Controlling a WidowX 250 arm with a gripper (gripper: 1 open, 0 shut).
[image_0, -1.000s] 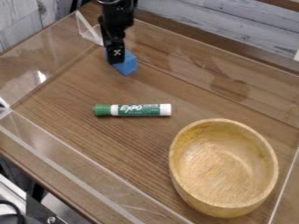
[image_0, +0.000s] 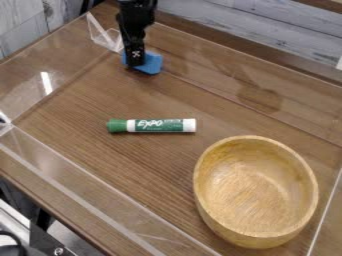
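My black gripper (image_0: 135, 53) hangs at the top of the view, low over a small blue object (image_0: 151, 64), whose left part it hides. The gripper is open; whether the blue object sits between its fingers is hard to tell. A green and white EXPO marker (image_0: 151, 125) lies flat near the middle of the wooden table (image_0: 94, 170). An empty round tan bowl (image_0: 254, 190) stands at the lower right.
The table is clear between the blue object and the marker and to the right of them. A pale wooden edge (image_0: 274, 20) runs along the back right. Dark cables show at the lower left corner.
The blue object and my gripper over it have shifted slightly over the last second. The marker and bowl have not moved.
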